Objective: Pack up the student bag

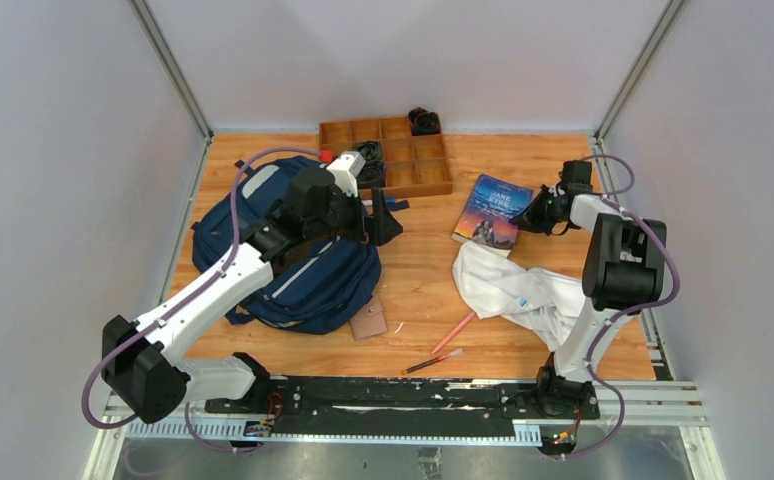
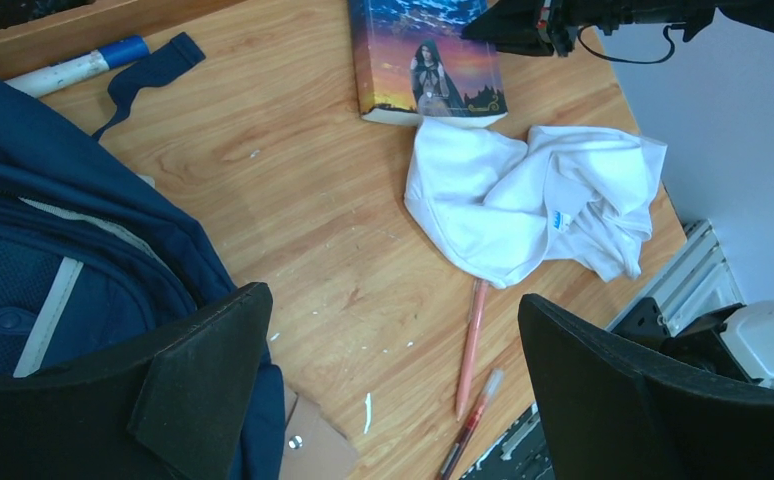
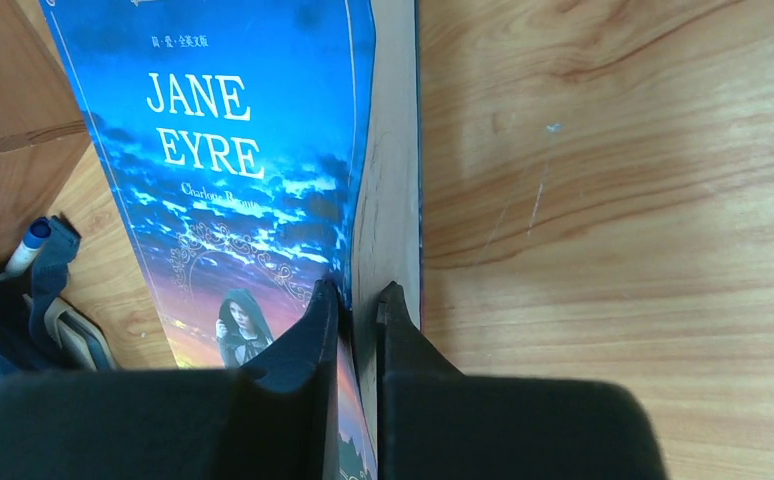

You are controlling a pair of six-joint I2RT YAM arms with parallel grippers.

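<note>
The blue Jane Eyre book point(image 1: 494, 208) lies on the right half of the table. My right gripper is shut on its page edge, one finger over the front cover and the other in among the pages. The navy backpack point(image 1: 308, 285) rests on the left, its zipped side toward the middle. Above the bag's right edge my left gripper point(image 1: 387, 217) stands open; in its own view table, a pink pencil, a red pen and part of the wallet show between the fingers. A white cloth point(image 2: 538, 200) lies crumpled just in front of the book.
A wooden divided tray point(image 1: 418, 165) stands at the back with dark items in it. A pink pencil point(image 2: 471, 350), a red pen point(image 2: 473, 420) and a tan wallet point(image 1: 369, 319) lie at the front. A white marker point(image 2: 83, 68) lies beside the tray. Mid-table is mostly bare.
</note>
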